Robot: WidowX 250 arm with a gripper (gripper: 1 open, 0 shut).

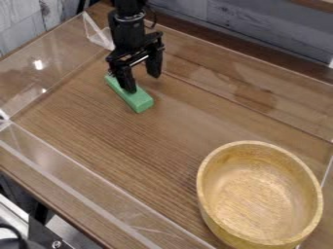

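Note:
My black gripper (135, 62) is near the top of the camera view, open, its fingers spread just above and behind a green block (130, 93). The block lies on the wooden table, elongated and slanting from upper left to lower right. Whether a fingertip touches its upper end is hard to tell.
A large yellow oval bowl (259, 193) sits at the lower right. The wooden table (117, 175) is otherwise largely clear in the middle and left. A pale wall runs along the back, and dark objects show at the lower left edge.

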